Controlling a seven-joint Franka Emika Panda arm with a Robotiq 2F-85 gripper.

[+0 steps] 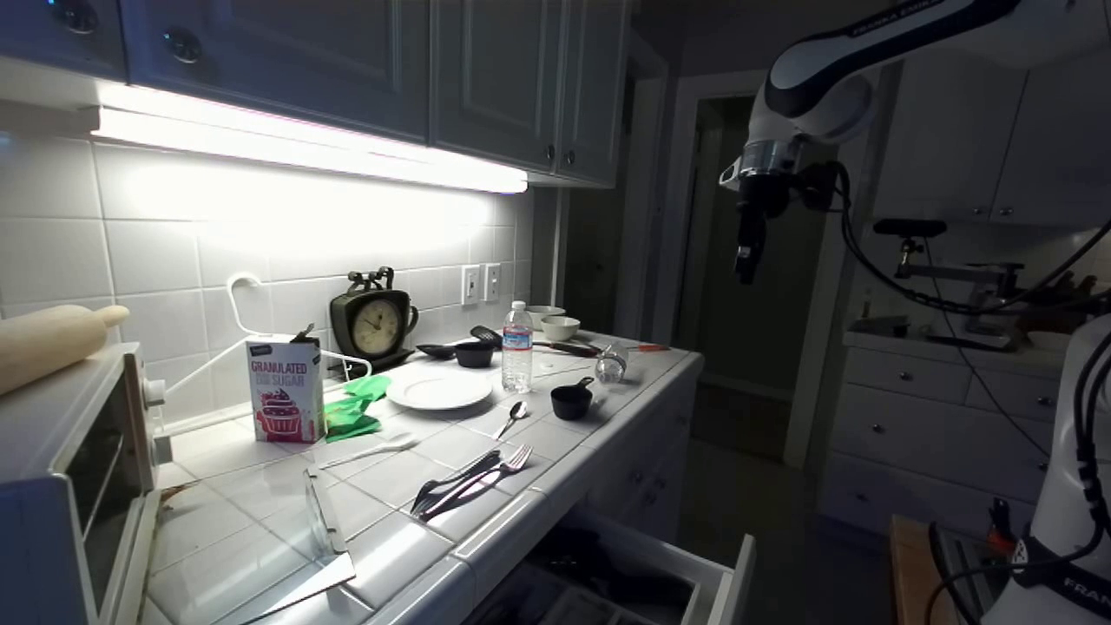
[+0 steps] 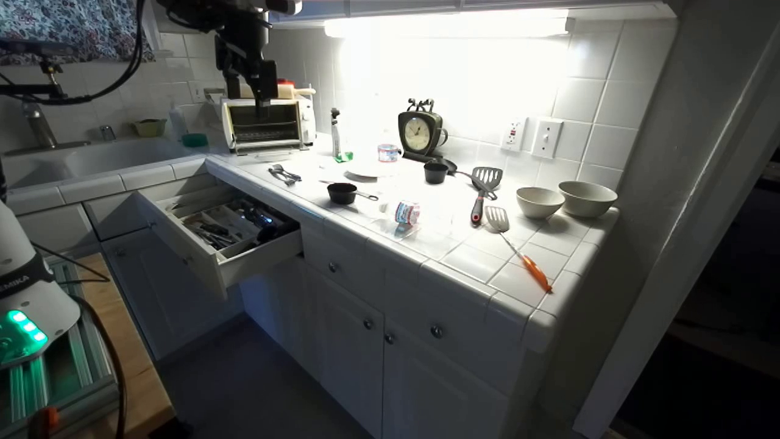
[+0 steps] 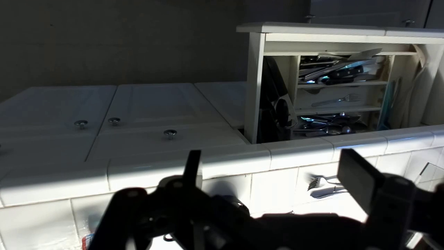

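My gripper is open, its two dark fingers wide apart in the wrist view with nothing held. It hangs high above the counter edge in exterior view 1, pointing down. Below it, an open drawer holds a divided tray of cutlery; a single fork lies in the middle compartment, with knives and spoons in those beside it. On the counter, forks lie near the edge, and a spoon rests behind them. A black measuring cup stands close to the front edge.
An upright water bottle, a white plate, a sugar box and a clock crowd the counter. A clear bottle lies on its side. Bowls and spatulas occupy the far end. The toaster oven stands in the corner.
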